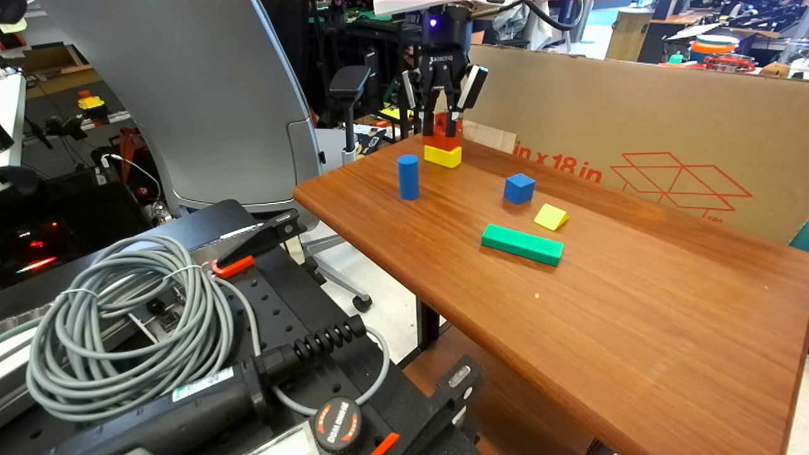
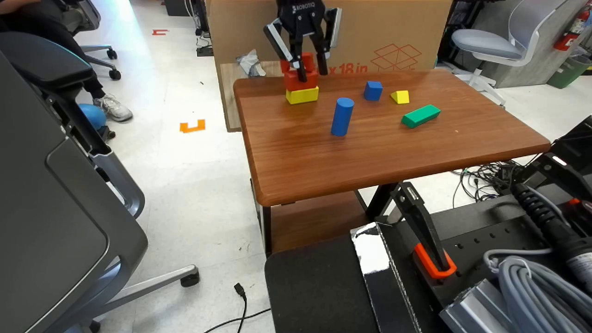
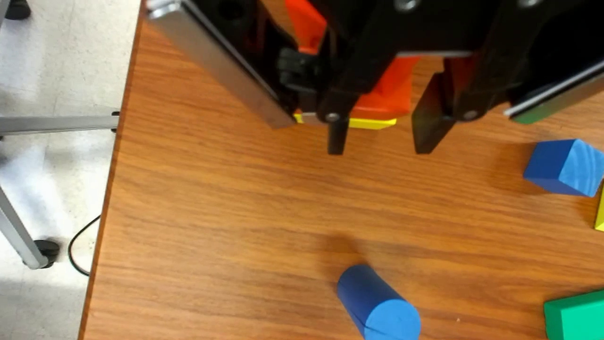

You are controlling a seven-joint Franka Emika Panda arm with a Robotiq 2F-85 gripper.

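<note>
At the far left corner of the table in exterior view 1, a red block [image 1: 441,141] rests on a yellow block [image 1: 443,156]. My gripper [image 1: 440,134] points down at the red block, its fingers partly apart and overlapping it in this view. In exterior view 2, one finger crosses in front of the red block [image 2: 294,83] and the other hangs to its right. A gap shows between the fingertips of my gripper in the wrist view, with red behind it. Whether either finger touches the block cannot be told.
A blue cylinder [image 1: 407,178] stands upright near the stack. To the right lie a blue cube [image 1: 519,188], a yellow wedge [image 1: 551,217] and a long green block [image 1: 521,244]. A cardboard panel [image 1: 644,129] borders the table's back. The table's right side is clear.
</note>
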